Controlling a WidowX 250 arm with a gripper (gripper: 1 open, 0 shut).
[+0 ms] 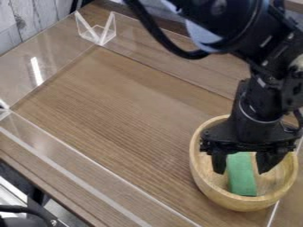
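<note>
A round wooden bowl [208, 184] sits at the lower right of the table, holding a green oblong object [242, 177]. The black gripper [243, 156] is low over the bowl, its two fingers spread apart above the green object. The upper part of that object is hidden under the gripper, so whether anything is between the fingertips is unclear.
The wooden table [119, 115] is bare across its middle and left. Clear plastic corner pieces [97, 27] sit at the back left, with clear strips along the near edge. Dark cables lie off the edge at lower left.
</note>
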